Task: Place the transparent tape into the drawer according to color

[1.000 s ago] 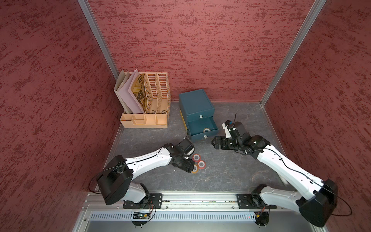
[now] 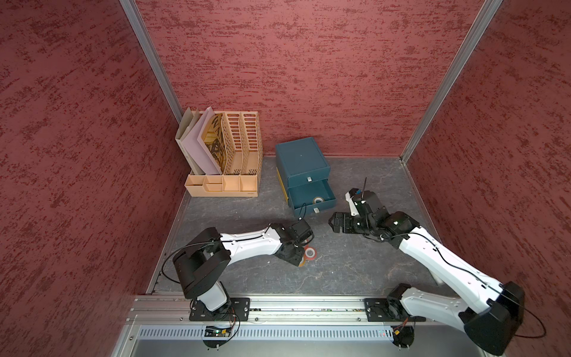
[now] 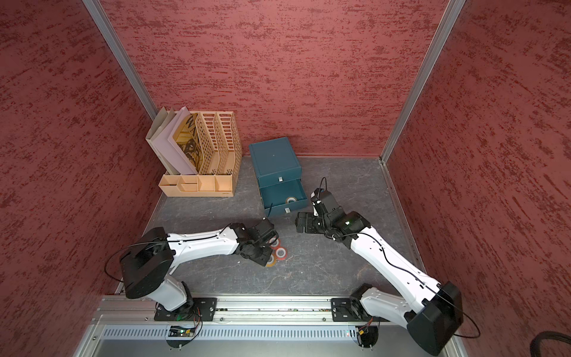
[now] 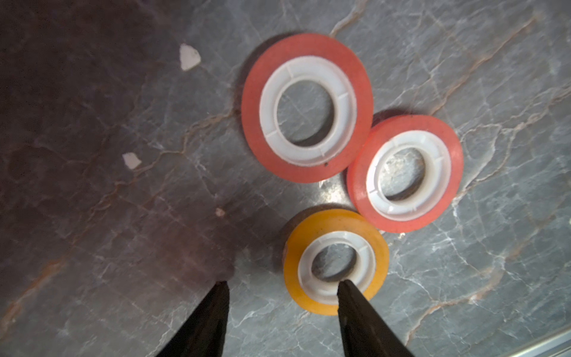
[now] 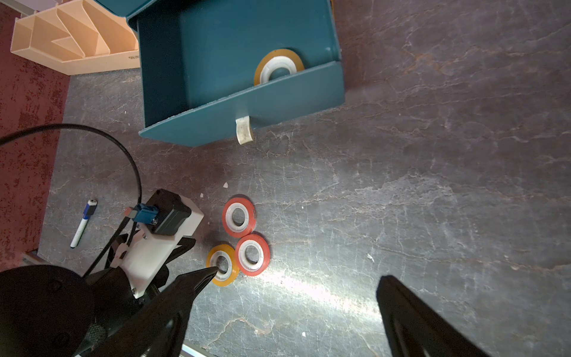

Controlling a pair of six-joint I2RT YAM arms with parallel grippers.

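Observation:
On the table lie a yellow tape roll [image 4: 303, 285] and two red ones, a nearer red roll [image 5: 266, 257] and a farther red roll [image 4: 252, 113], close together in a cluster. My left gripper hovers over the yellow roll, its fingers apart and nothing held; one fingertip overlaps the roll's lower edge in the left wrist view. The lower drawer [image 5: 196, 128] of the teal cabinet [image 2: 301, 156] is pulled out, with another yellow roll [image 5: 260, 72] inside near its front. To the right of the drawer front, my right gripper is open and empty.
A tan desk organizer [image 2: 223, 186] with folders stands at the back left. A marker [image 5: 79, 229] lies on the table beyond the left arm in the right wrist view. The table right of the tape cluster is clear.
My left arm has moved right and slightly forward, so its gripper now covers most of the cluster from above. The right arm has shifted slightly right. The drawer and its roll stay put.

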